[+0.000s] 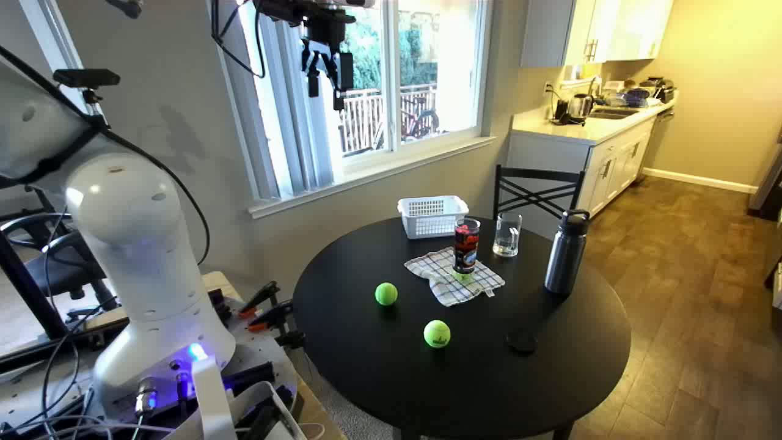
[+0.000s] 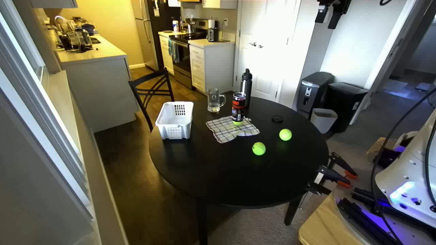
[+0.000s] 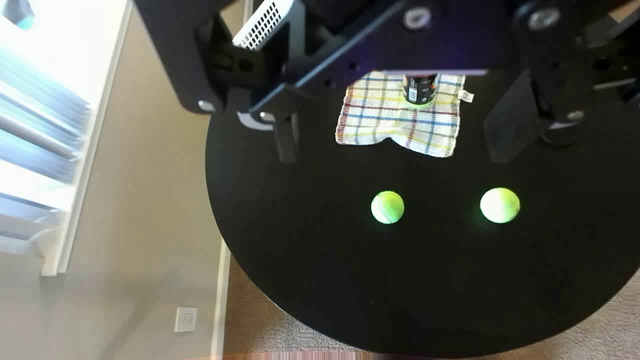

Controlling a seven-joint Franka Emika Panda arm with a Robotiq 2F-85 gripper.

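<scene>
My gripper [image 1: 327, 100] hangs high above the table, in front of the window, its fingers spread with nothing between them. In the wrist view the two fingers [image 3: 286, 138] stand wide apart over the table. Two green tennis balls lie on bare table: one ball [image 1: 386, 294] nearer the arm's side, the other ball [image 1: 437, 333] nearer the front. A checked cloth [image 1: 445, 283] lies spread behind them. On it stands a dark can with red markings [image 1: 466, 248], with something yellow-green at its base. A white basket [image 1: 432, 217] sits at the back, apparently empty.
A glass mug [image 1: 507, 234] and a tall dark bottle [image 1: 566, 253] stand on the right of the round black table [image 1: 469, 396]. A black ring or lid [image 1: 521, 340] lies flat near them. Clamps [image 1: 267, 311] flank the table's left edge. The table's front is clear.
</scene>
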